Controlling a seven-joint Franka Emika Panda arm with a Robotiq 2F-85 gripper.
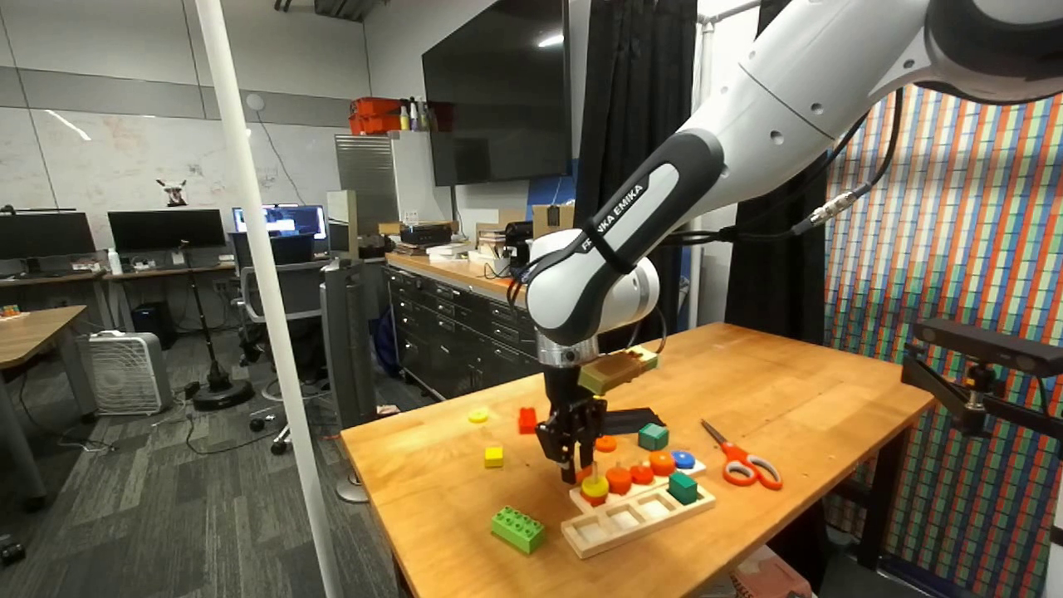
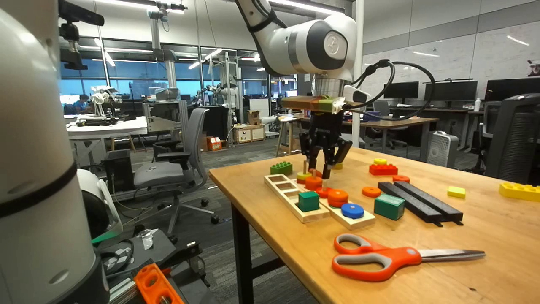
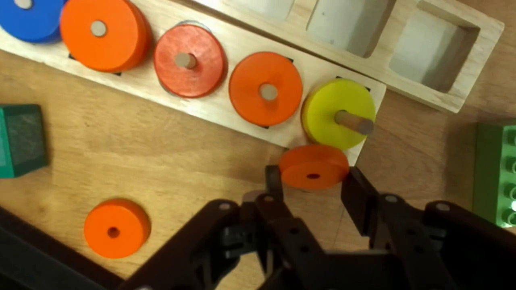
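Observation:
My gripper is shut on an orange ring point(image 3: 314, 166), whose hole faces the wrist camera at a slant. In that view the held ring overlaps the edge of a yellow ring point(image 3: 333, 113) that sits around the end peg point(image 3: 355, 121). The peg is not through the held ring's hole. A wooden peg board point(image 3: 208, 108) carries these rings, with orange, red and blue ones on its other pegs. Seen from exterior view 1, the gripper point(image 1: 575, 473) is low, at the board's yellow-ring end. Whether the held ring touches the board, I cannot tell.
A wooden tray point(image 1: 590, 544) with a green block point(image 1: 683, 487) lies alongside the board. A loose orange ring point(image 3: 116, 228), a green toy brick point(image 1: 518, 529) and orange-handled scissors point(image 1: 742, 465) are around it. Open tabletop extends toward the far right.

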